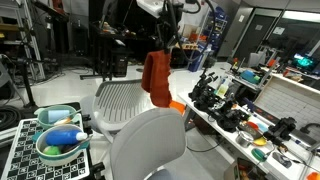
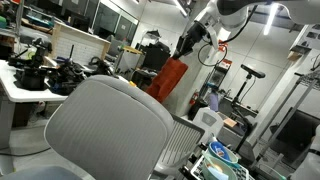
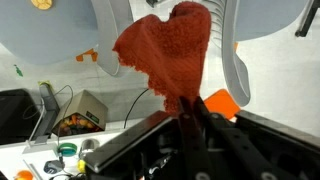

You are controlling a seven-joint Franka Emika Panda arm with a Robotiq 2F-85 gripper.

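A red-orange cloth hangs down in the air, its upper end pinched in my gripper. In exterior view 2 the cloth shows partly behind a grey chair back. In the wrist view the cloth spreads out beyond my gripper, which is shut on it. The cloth's lower end is beside or over the chair backs; whether it touches one I cannot tell.
A white slatted chair and a grey chair stand below. Bowls with a blue item are at the left. A cluttered table runs along the right.
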